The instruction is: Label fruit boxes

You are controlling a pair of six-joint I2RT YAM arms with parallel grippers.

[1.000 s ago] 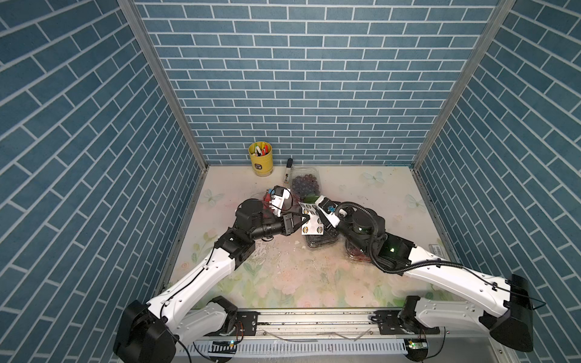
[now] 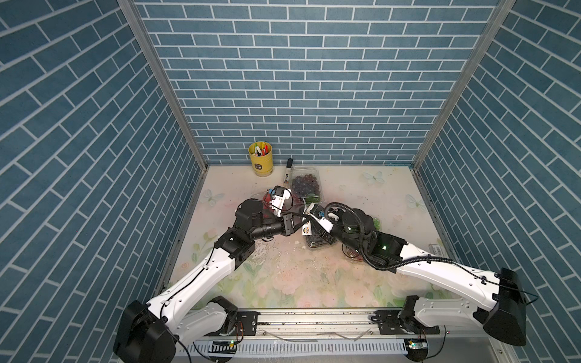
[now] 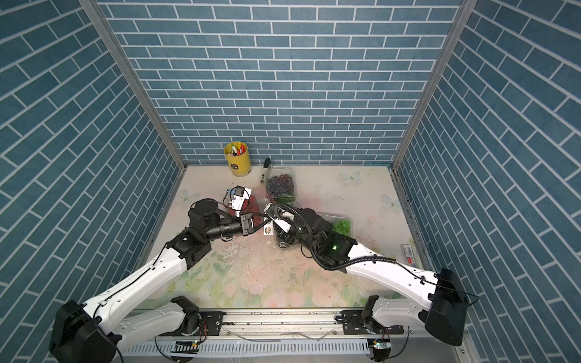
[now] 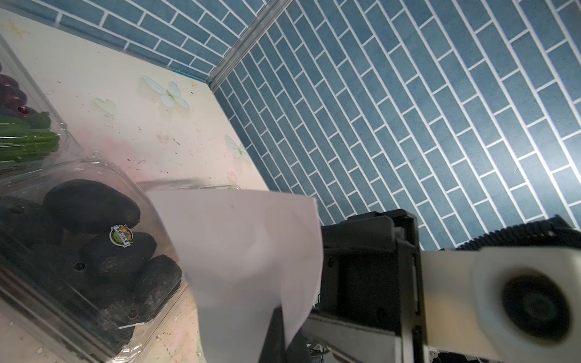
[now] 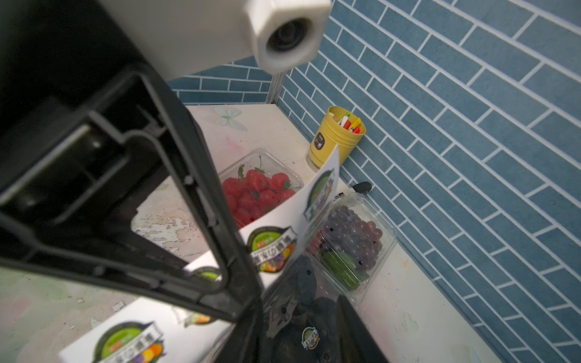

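Observation:
A white label sheet [image 4: 242, 254] with several round fruit stickers [image 5: 272, 246] hangs bent in my left gripper, which is shut on it. In the right wrist view the fingers of my right gripper stand part open near the sheet's edge; I see no label between them. Both grippers meet over the middle of the table. Below them is a clear box of dark avocados [image 4: 90, 254], with one round label [image 4: 121, 236] showing on it. A box of strawberries [image 5: 257, 190] and a box of grapes and cucumber [image 5: 351, 242] lie beyond.
A yellow pen cup [image 2: 261, 158] and a black marker [image 2: 288, 171] stand at the back. Partly behind my right arm is a box of green fruit [image 3: 340, 226]. The front of the table is clear.
My right gripper has shifted left, over the label sheet, which it now covers more. The left arm and the sheet in it have barely moved.

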